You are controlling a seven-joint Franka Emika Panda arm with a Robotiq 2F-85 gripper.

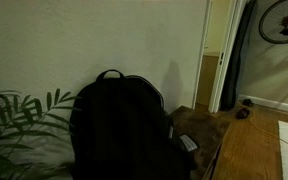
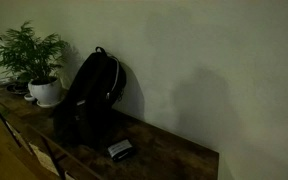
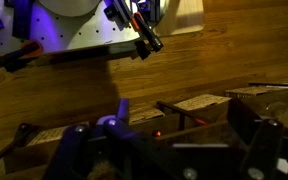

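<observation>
My gripper shows at the bottom of the wrist view, its dark fingers spread wide. It is open, with nothing between them, above the wooden floor and the edge of a dark shelf. A black backpack leans upright against the wall in exterior view 1. Beside it lies a small dark item with a pale face. Exterior view 2 has the same backpack on the shelf, and the small item near the front edge. Neither exterior view shows the gripper.
A leafy plant in a white pot stands left of the backpack. The shelf's right end is bare. In the wrist view, a white tabletop carries dark clamps or tools. A bicycle wheel hangs at far right. Light is dim.
</observation>
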